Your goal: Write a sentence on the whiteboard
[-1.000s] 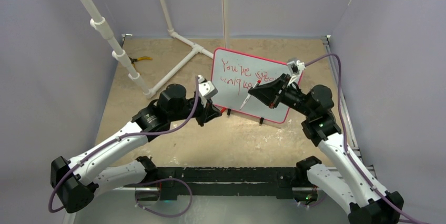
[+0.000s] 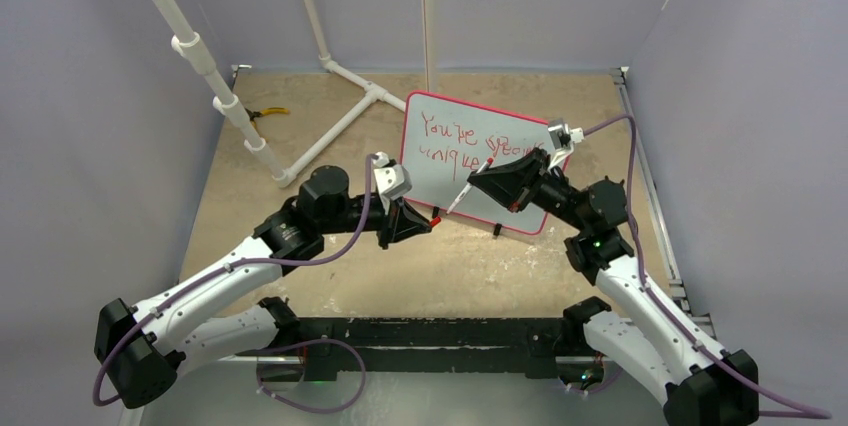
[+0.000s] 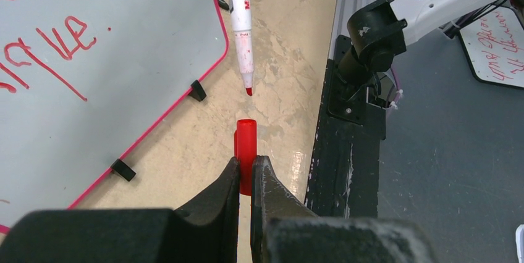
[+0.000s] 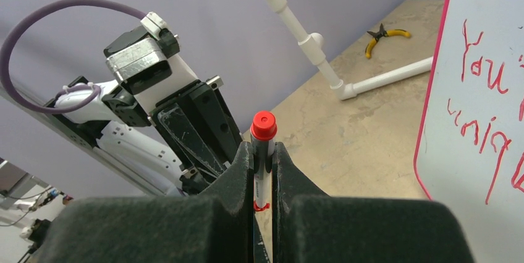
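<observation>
Red handwriting in two lines covers the upper part of the pink-edged whiteboard (image 2: 430, 181); my right arm hides some of it in the top view. The white marker (image 3: 239, 0) is held by my right gripper (image 2: 474, 178), which is shut on its barrel. Its bare red tip points down toward the red cap (image 3: 246, 139). That cap is pinched in my left gripper (image 2: 432, 226), its open end facing the tip. In the left wrist view a small gap separates tip and cap. The marker's red end (image 4: 264, 125) sticks up between the right fingers.
White pipes (image 2: 335, 134) stand left of the board, with yellow-handled pliers (image 2: 268, 111) near them. Two black clips (image 2: 497, 230) sit on the board's lower edge. The tan table in front of the board is clear.
The left gripper has moved slightly down and right with the cap. The right gripper has shifted slightly left with the marker, bringing tip and cap closer together.
</observation>
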